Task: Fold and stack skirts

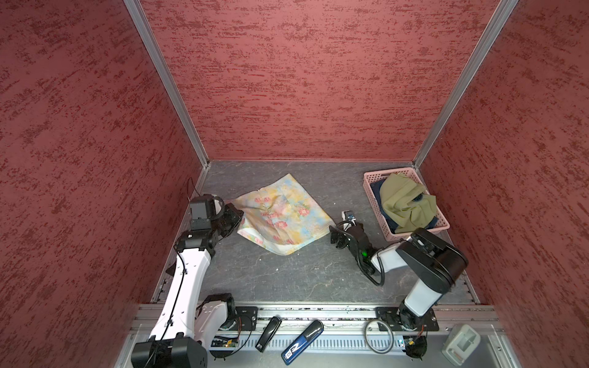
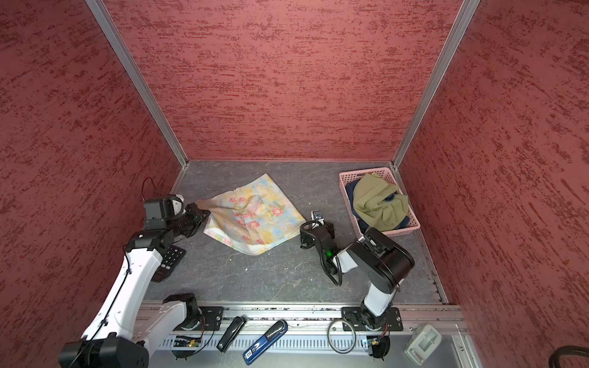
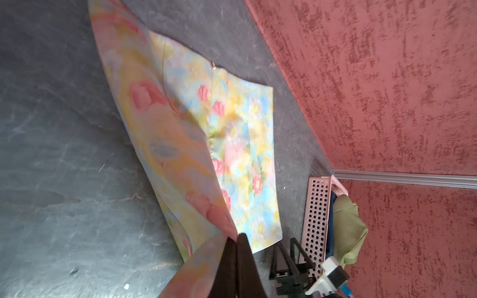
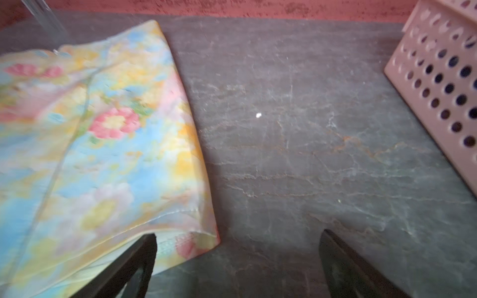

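Observation:
A floral skirt (image 1: 285,214) in yellow, blue and pink lies spread at a slant over the middle of the table. At its left end the cloth rises to my left gripper, which is shut with a pinch of the skirt at its fingertips. Folds of the lifted side hang across the left wrist view. On the other side, my right gripper is open and low by the skirt's right corner. That corner, its hem layers slightly parted, lies near the left finger (image 4: 134,268); bare table shows between the fingers.
A pink perforated basket (image 1: 372,195) at the right holds an olive garment (image 1: 406,205) and dark blue cloth. The table is bare behind and in front of the skirt. A black keypad-like object (image 2: 167,263) lies beside the left arm.

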